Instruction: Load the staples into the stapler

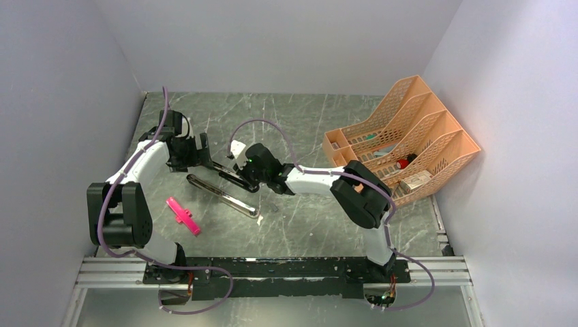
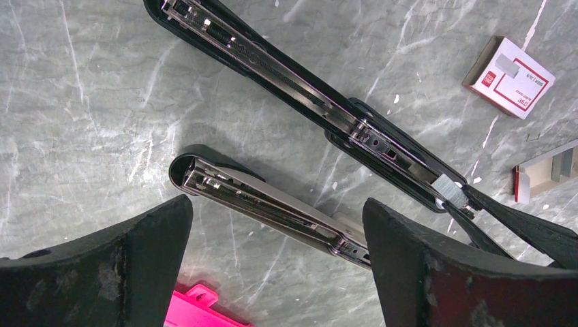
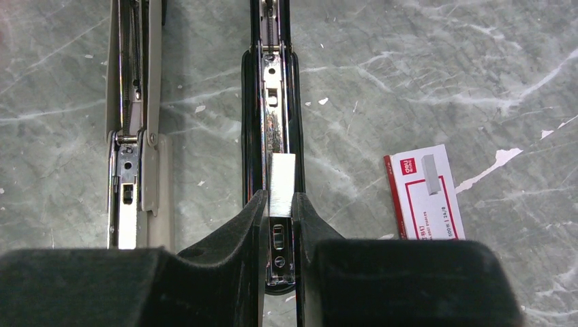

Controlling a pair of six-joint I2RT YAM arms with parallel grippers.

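Observation:
The black stapler [image 2: 262,65] lies opened out flat, its staple channel [image 3: 273,126] facing up. A silver strip of staples [image 3: 282,178] rests lengthwise at that channel; whether it is fully seated I cannot tell. My right gripper stands slightly open, with its fingertips on either side of the strip's lower part. Beside the black stapler lies a grey stapler [image 2: 266,208], also opened out. My left gripper is wide open above the table, with nothing held between its fingers and the grey stapler in view beyond them.
A white and red staple box [image 3: 426,194] lies right of the black stapler, with an open box tray [image 2: 549,170] nearby. A pink plastic object [image 1: 183,215] lies at the front left. The orange organizer [image 1: 443,146] stands at the right; the back middle table is clear.

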